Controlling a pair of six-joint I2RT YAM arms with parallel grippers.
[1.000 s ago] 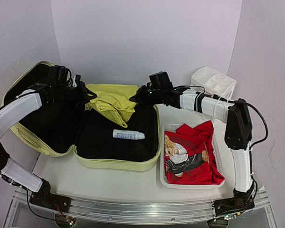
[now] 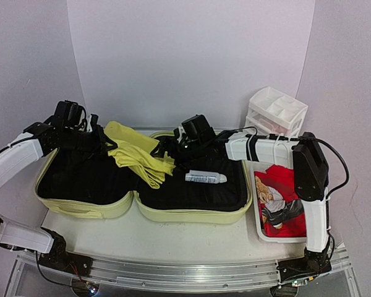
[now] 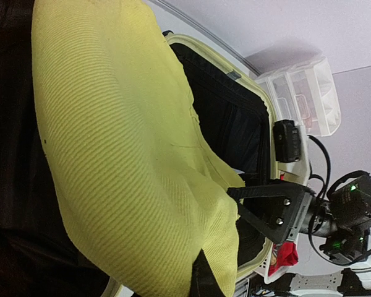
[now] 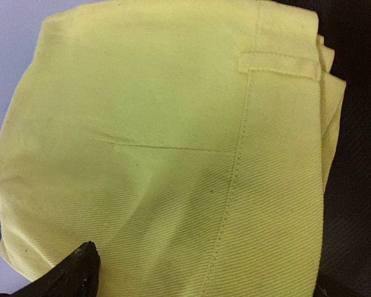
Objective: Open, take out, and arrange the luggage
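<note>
A folded yellow garment (image 2: 136,154) hangs across the middle of the opened, pale-yellow suitcase (image 2: 195,216), over its black lining. My left gripper (image 2: 107,141) is shut on the garment's left end; in the left wrist view the cloth (image 3: 123,142) covers most of the scene. At the garment's right end, my right gripper (image 2: 163,149) stands open. Its fingers (image 4: 86,272) show at the bottom edge of the right wrist view, spread wide with the yellow cloth (image 4: 173,124) in front of and between them. A white tube (image 2: 205,177) lies in the suitcase's right half.
Beside the suitcase on the right is a white basket (image 2: 260,229) holding a red garment with a bear print (image 2: 283,185), partly hidden by my right arm. Behind it stands a white drawer box (image 2: 275,111). Bare table shows along the front.
The suitcase, tube and basket have shifted right. The suitcase's left half has come down flatter. Both grippers are lower, and the right one has moved left over the garment.
</note>
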